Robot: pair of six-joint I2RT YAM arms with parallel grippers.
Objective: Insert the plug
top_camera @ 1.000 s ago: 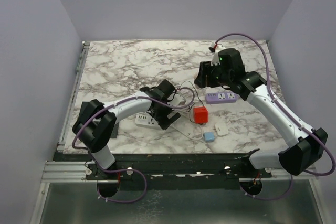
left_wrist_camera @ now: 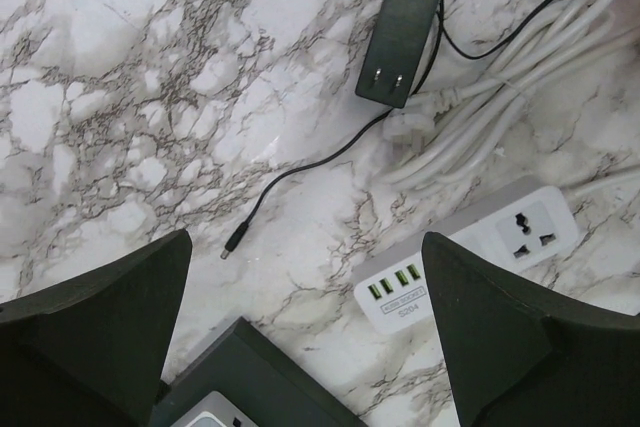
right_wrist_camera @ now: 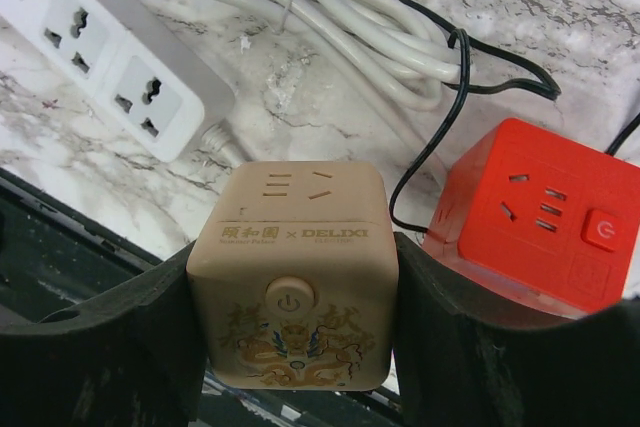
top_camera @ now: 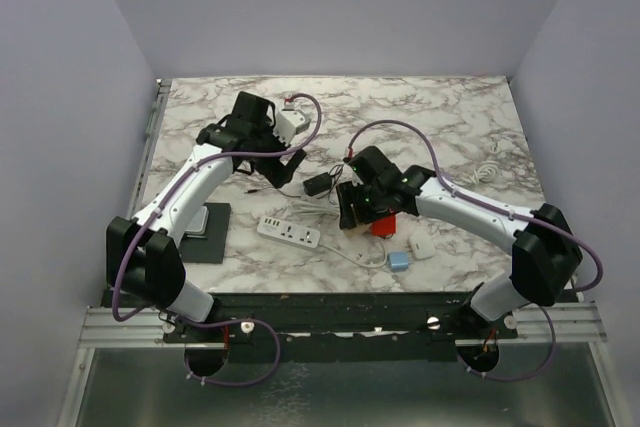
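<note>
My right gripper [top_camera: 357, 203] is shut on a beige cube socket [right_wrist_camera: 292, 247] with a power button, above the table's front middle, just left of a red cube socket [right_wrist_camera: 540, 207]. My left gripper [top_camera: 281, 164] stands open and empty, raised over the back left. Beneath it in the left wrist view lie a black adapter [left_wrist_camera: 398, 39] with its prongs up, a thin black cable and a white power strip [left_wrist_camera: 500, 237], which also appears in the right wrist view with bundled white cable [right_wrist_camera: 350, 27].
A blue block [top_camera: 398, 261] and a small white item [top_camera: 422, 248] lie at the front right. A dark plate [top_camera: 205, 252] with a pale device sits at the front left. The back of the table is mostly clear.
The right gripper has brought the beige socket down and forward from the back right. The left gripper has moved back and leftward, away from the power strip's area.
</note>
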